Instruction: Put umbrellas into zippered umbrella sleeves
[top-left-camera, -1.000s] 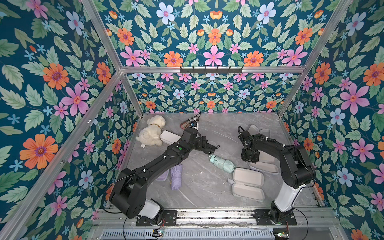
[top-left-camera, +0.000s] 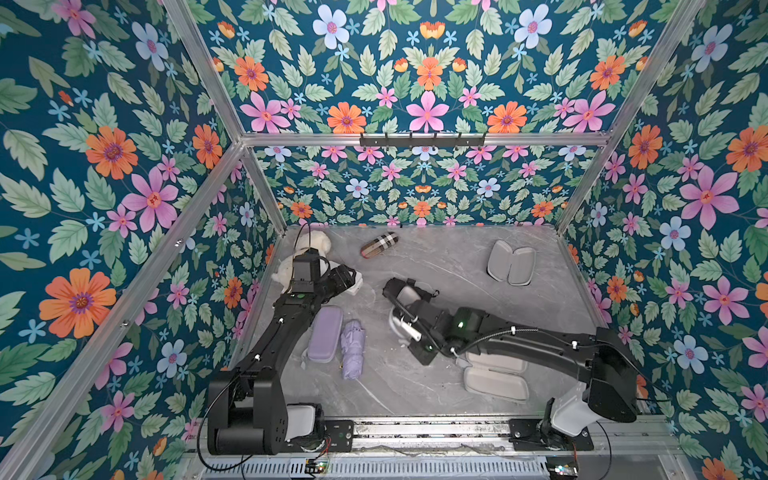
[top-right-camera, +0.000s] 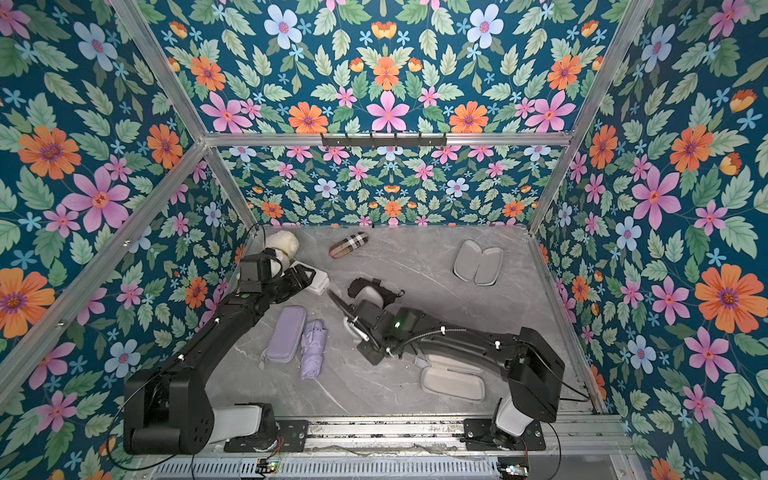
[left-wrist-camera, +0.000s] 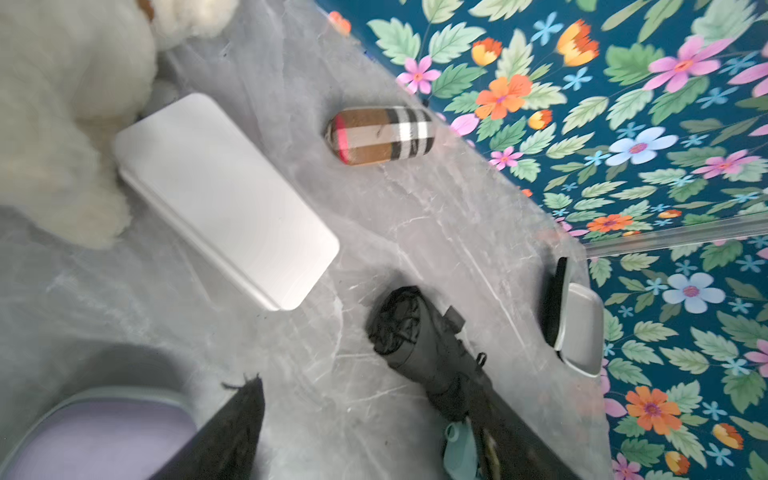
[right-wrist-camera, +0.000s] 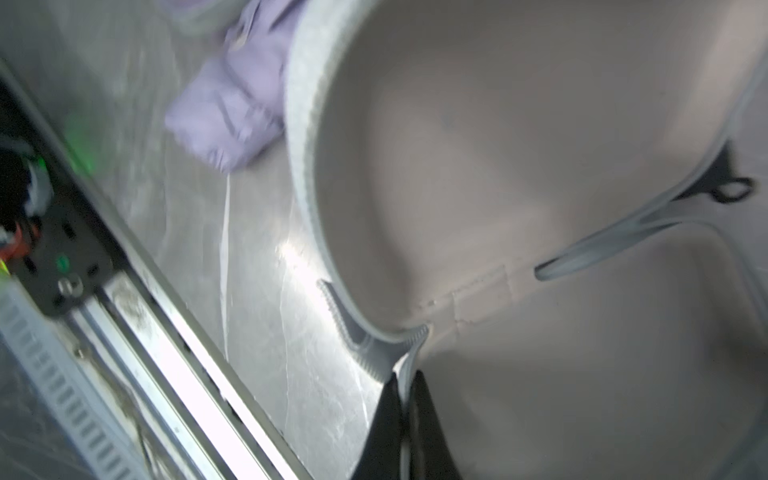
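My right gripper is shut on the end edge of an open sleeve (right-wrist-camera: 520, 144) with a beige lining and pale grey zip rim. Its two halves fill most of the right wrist view, both empty. A purple umbrella (top-left-camera: 353, 349) lies beside a closed purple sleeve (top-left-camera: 325, 334). The left gripper is open and empty, above the table near the white case (left-wrist-camera: 228, 200). Ahead of it in the left wrist view is a black umbrella (left-wrist-camera: 432, 344), and a bit of a teal umbrella (left-wrist-camera: 460, 449) touches its end. From above, the right arm covers the teal one.
Another open beige-lined sleeve (top-left-camera: 496, 382) lies at the front right, partly under the right arm. An open grey case (top-left-camera: 512, 264) stands back right. A plaid case (top-left-camera: 379, 245) and a plush toy (left-wrist-camera: 64, 104) are at the back left. The back middle is clear.
The right gripper, carrying the open sleeve, has swung left from the right side to the table's middle. The left arm has drawn back leftward, still open. Beforehand, the right fingers closed further on the sleeve's edge.
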